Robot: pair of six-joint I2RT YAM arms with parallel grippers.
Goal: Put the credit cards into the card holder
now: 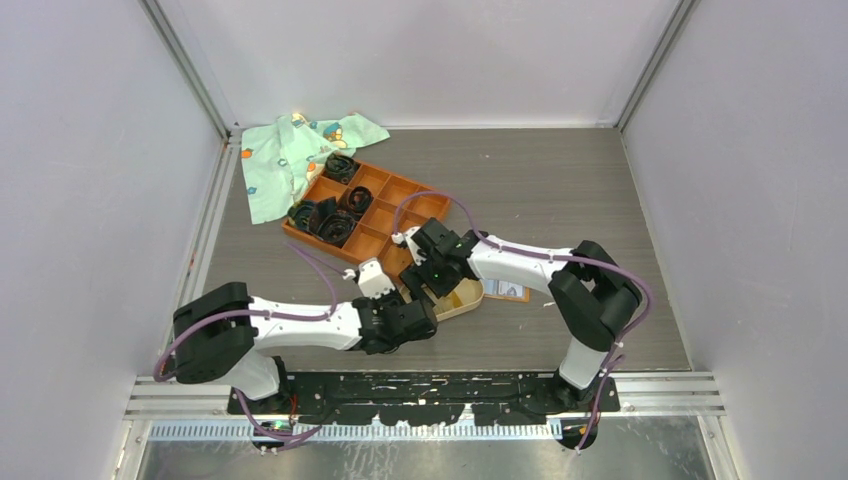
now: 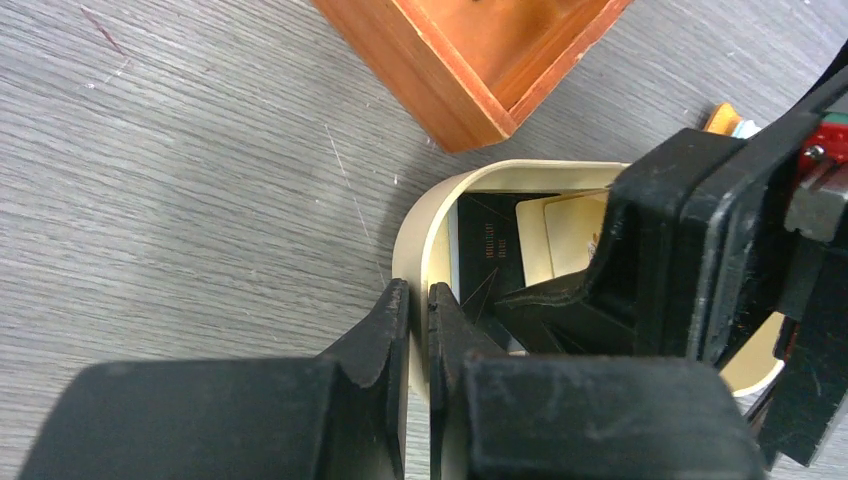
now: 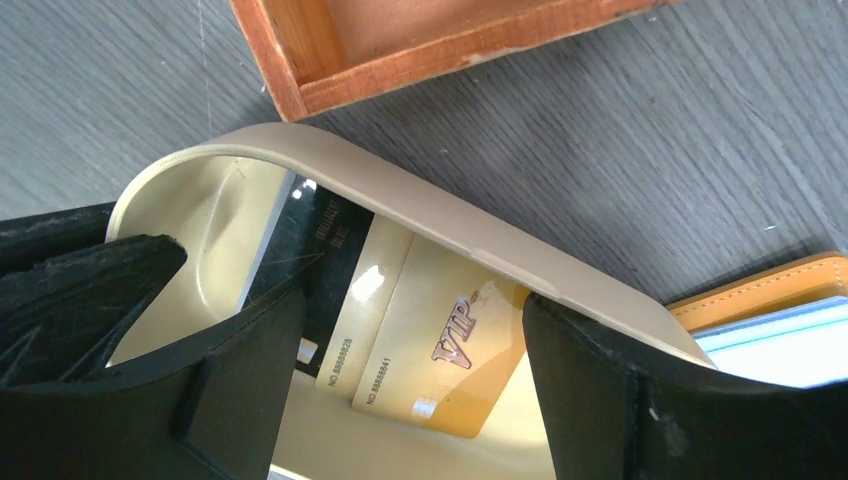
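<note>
In a cream tray (image 3: 400, 190) lie a black card (image 3: 310, 255) and two gold cards, overlapping; the top gold card (image 3: 450, 340) bears "VIP" lettering. My left gripper is shut on the tray's left rim. Over the tray, my right gripper stands open, its fingers spread around the cards with nothing held. In the left wrist view, its dark finger (image 2: 560, 300) reaches down by the black card. Just right of the tray is the tan card holder (image 3: 770, 290), with a light blue sleeve (image 3: 785, 340) showing.
A wooden compartment box (image 1: 400, 190) with coiled black belts stands behind the tray, its corner close to the tray's rim. A patterned cloth (image 1: 275, 170) lies at the back left. The table is bare at the back right.
</note>
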